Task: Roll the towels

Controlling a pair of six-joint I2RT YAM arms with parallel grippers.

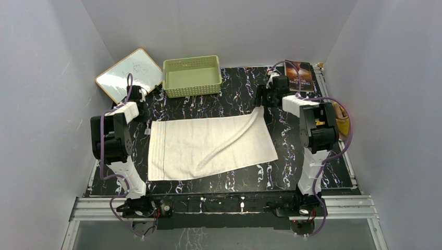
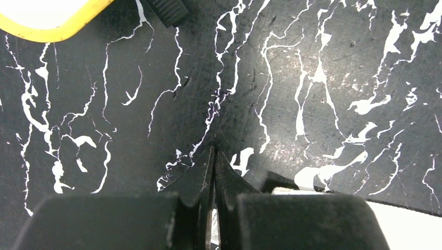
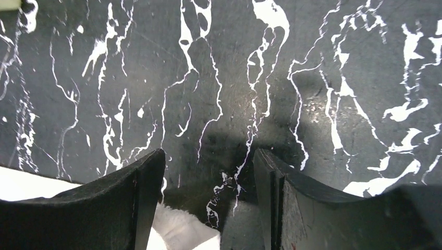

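A white towel (image 1: 198,140) lies spread on the black marbled table, with a diagonal fold running up to its raised back-right corner. My left gripper is shut, nothing between its fingers, low over the table just beyond the towel's back-left corner, whose edge (image 2: 396,224) shows at the bottom of the left wrist view. My right gripper stands open above the table at the towel's back-right corner (image 3: 185,232), which shows bunched below its fingers, off to the left of the gap.
A green basket (image 1: 192,76) stands at the back centre. A whiteboard (image 1: 125,73) sits at the back left, a book (image 1: 299,77) at the back right, and a yellow object (image 1: 342,122) at the right edge beside the right arm. Bare table borders the towel.
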